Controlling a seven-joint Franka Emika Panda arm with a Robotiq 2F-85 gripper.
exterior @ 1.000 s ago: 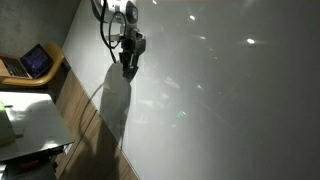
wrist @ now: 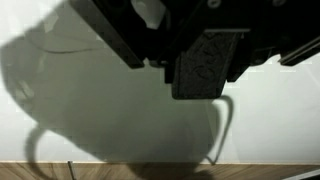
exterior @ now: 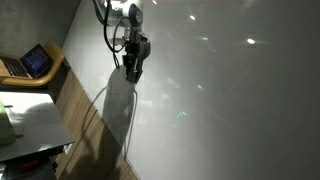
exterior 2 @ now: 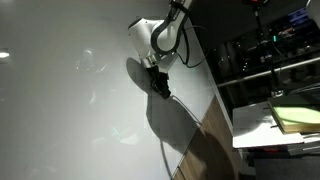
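Observation:
A dark, flat block [wrist: 205, 66] with a patterned face, perhaps an eraser, sits between my gripper's dark fingers in the wrist view; its exact kind is hard to tell. My gripper [exterior: 132, 72] is shut on it, close to the large white board [exterior: 215, 105]. From the other side, the gripper [exterior 2: 160, 88] again shows dark against the pale surface, its shadow spread beside it. Whether the block touches the board cannot be made out.
A wooden floor strip [wrist: 255, 171] runs along the board's edge. In exterior view 1, a laptop [exterior: 36, 62] lies at the left, with a white table [exterior: 38, 124] below it. Much of the board is bare.
Compared with about a second ago, my gripper has shifted slightly to the right in exterior view 1, and its shadow has moved too. The laptop and table stay put.

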